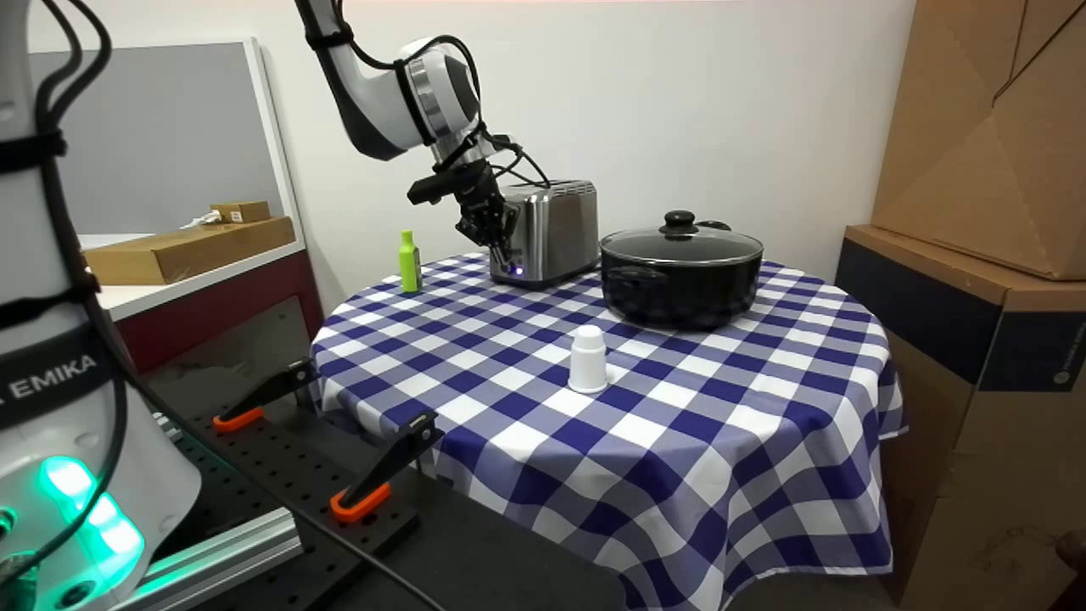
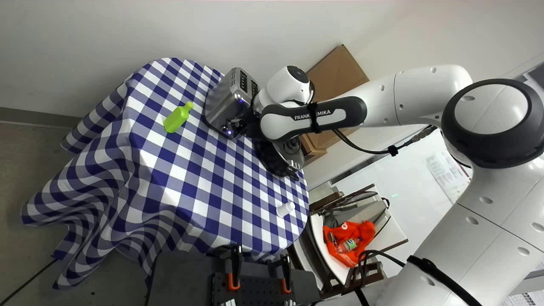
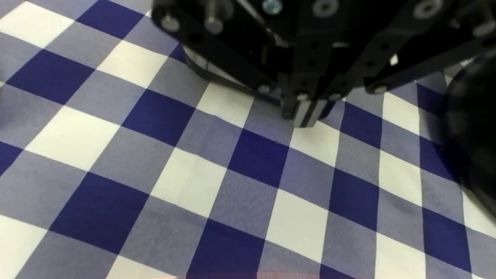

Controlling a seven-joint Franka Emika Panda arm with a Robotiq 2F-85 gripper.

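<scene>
A silver toaster (image 1: 560,229) with small violet-blue lights on its front panel stands at the back of the table. Low in front of that panel is my gripper (image 1: 504,260), its fingers pointing down. In the wrist view the fingers (image 3: 304,114) are pressed together with nothing showing between them, so the gripper is shut. The toaster's dark base (image 3: 211,74) shows partly behind the linkage there. Whether the fingertips touch the toaster I cannot tell. From the other exterior view, the wrist hides part of the toaster (image 2: 220,106).
A lidded black pot (image 1: 682,275) sits to the right of the toaster. A green bottle (image 1: 409,263) stands at the left, and a white bottle (image 1: 587,360) nearer the front. The checked tablecloth (image 1: 478,356) is clear between them.
</scene>
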